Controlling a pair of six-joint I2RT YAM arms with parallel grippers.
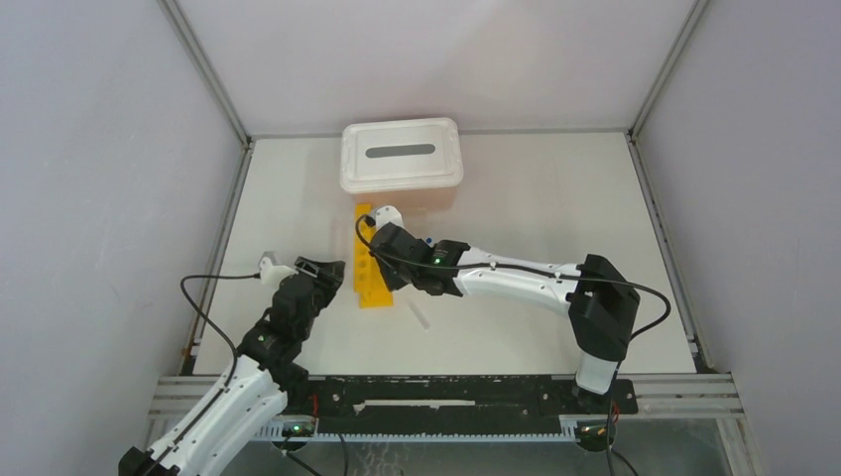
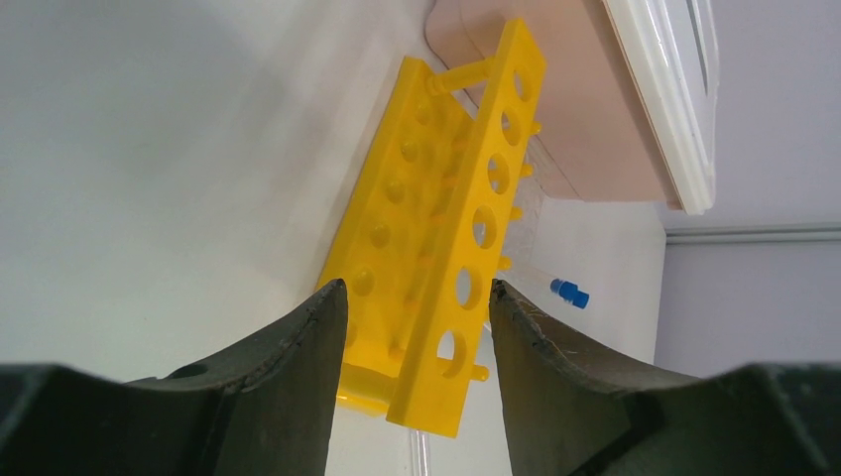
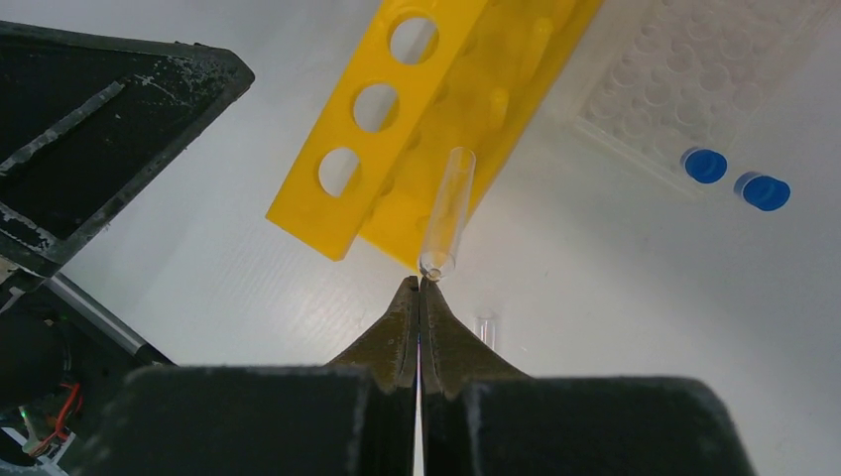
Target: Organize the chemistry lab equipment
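Note:
The yellow test tube rack (image 2: pixel 461 248) stands on the table, its visible upper holes empty in the left wrist view. My left gripper is open to the left of the rack, nothing between its fingers. Above the rack's near right side, my right gripper is shut. A clear tube (image 3: pixel 449 210) appears right at its fingertips, overlapping the yellow base; whether the fingers pinch it I cannot tell. Another clear tube (image 1: pixel 419 314) lies on the table near the rack's front end. Two blue caps (image 3: pixel 704 166) show by a clear well plate (image 3: pixel 674 84).
Behind the rack sits a box with a white lid (image 1: pixel 401 156). The right arm reaches across the table and covers part of the rack from above. Free table surface (image 1: pixel 516 213) lies at the right and on the far left.

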